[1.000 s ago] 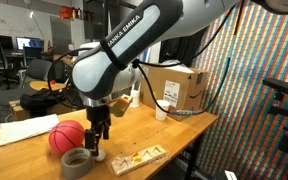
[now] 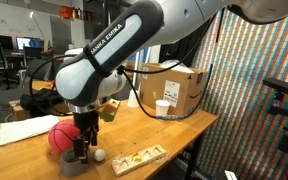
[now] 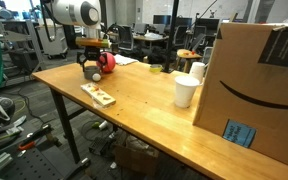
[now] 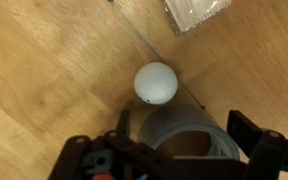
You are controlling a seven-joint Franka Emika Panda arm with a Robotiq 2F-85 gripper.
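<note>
My gripper is open above the wooden table, its two dark fingers spread on either side of a grey ring-shaped roll (image 4: 189,122). Nothing shows held between the fingers, and whether they touch the roll cannot be told. Beside the roll lies a small white ball (image 4: 156,83). In exterior view 1 the roll (image 2: 72,163) sits under the hand near the table's front edge, with the ball (image 2: 100,155) just to its right. Behind the hand rests a red ball (image 2: 62,136).
A shallow wooden tray (image 2: 139,160) with small items lies to the right of the white ball. Farther along the table stand a white container (image 3: 186,91) and a large cardboard box (image 3: 249,95). Open tabletop (image 3: 144,90) stretches between the tray and the container.
The gripper has moved left in exterior view 1, from beside the white ball to over the grey roll. The white ball is now clear of the hand. The other objects look unmoved.
</note>
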